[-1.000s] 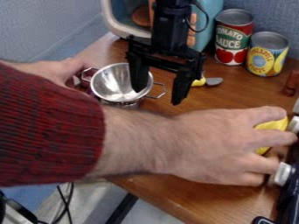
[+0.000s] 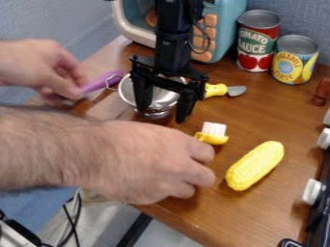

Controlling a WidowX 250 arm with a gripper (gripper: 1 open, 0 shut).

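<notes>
My black gripper (image 2: 168, 89) hangs over a small steel pot (image 2: 133, 92) at the centre-left of the wooden table, its fingers spread with the pot behind and below them. A person's left hand (image 2: 45, 72) holds a purple-handled item (image 2: 102, 84) beside the pot. Their right hand (image 2: 161, 164) reaches across the front, near a small yellow-and-white object (image 2: 211, 135). A yellow corn cob (image 2: 256, 166) lies to the right. A yellow-handled utensil (image 2: 222, 90) lies behind the gripper.
A tomato can (image 2: 258, 43) and a yellow can (image 2: 295, 62) stand at the back right, near a small brown bottle (image 2: 321, 93). A teal toy appliance (image 2: 222, 24) sits at the back. White knobs line the right edge.
The person's right hand has drawn back to the left, leaving the corn lying bare. The left hand now holds the purple item more plainly in view. The small yellow-and-white object has come into view.
</notes>
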